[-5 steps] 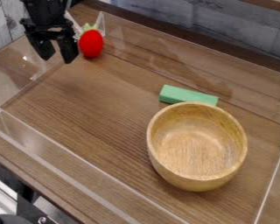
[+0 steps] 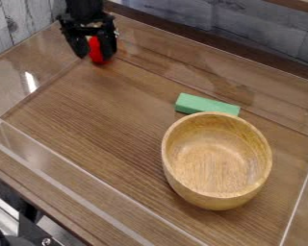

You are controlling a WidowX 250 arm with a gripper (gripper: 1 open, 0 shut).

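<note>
My black gripper (image 2: 89,40) is at the top left of the camera view, over a red object (image 2: 96,52) that it partly covers. Whether the fingers are closed on the red object cannot be told at this size.
A green block (image 2: 207,105) lies right of centre, just above a large tan bowl (image 2: 216,192) at the lower right. The middle and left of the wooden table (image 2: 105,144) are otherwise clear. The table's edge runs along the left.
My gripper has moved right and up from the left side onto the red object, which was uncovered beside it earlier and now appears partly hidden.
</note>
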